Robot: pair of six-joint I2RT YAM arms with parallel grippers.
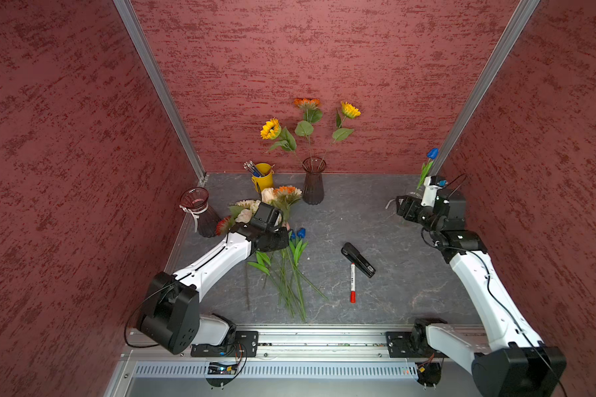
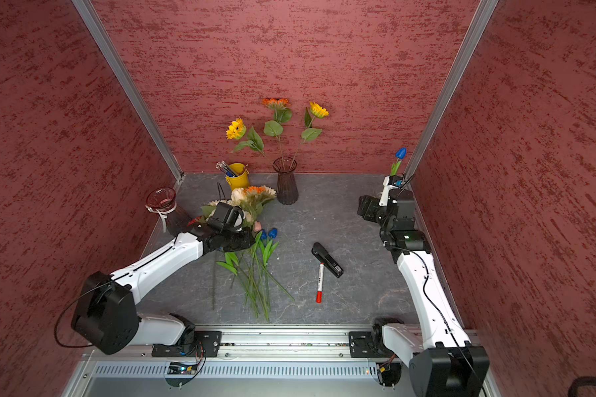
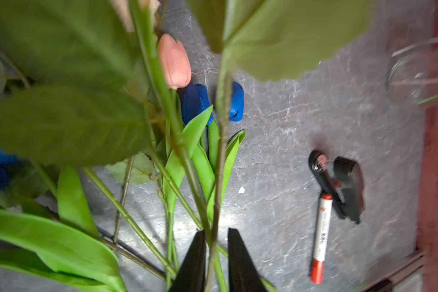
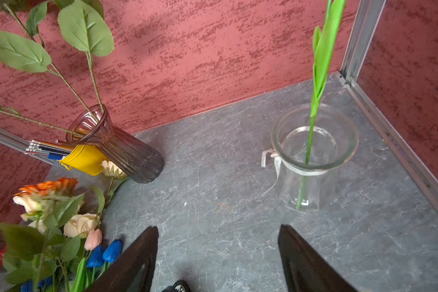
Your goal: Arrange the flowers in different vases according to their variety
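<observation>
In the left wrist view my left gripper is partly open, its fingers apart around thin green stems [image 3: 219, 187] that cross the gap. Beneath lie blue tulips [image 3: 195, 103], a pink tulip [image 3: 174, 62] and leafy stems. More loose flowers [image 1: 286, 193], orange and cream, lie behind that gripper. A dark ribbed vase [image 1: 314, 188] at the back holds two yellow sunflowers [image 1: 270, 129] and an orange flower [image 1: 306, 104]. My right gripper stands open and empty, near a clear glass vase [image 4: 321, 187] holding one blue tulip [image 1: 432, 153]. A ribboned dark vase [image 1: 208, 221] leans at left.
A yellow bucket [image 1: 263, 178] of pencils stands at the back beside the dark vase. A black stapler [image 1: 358, 259] and a red-capped marker [image 1: 353, 284] lie front of centre. Bare table stretches between the dark vase and the clear one.
</observation>
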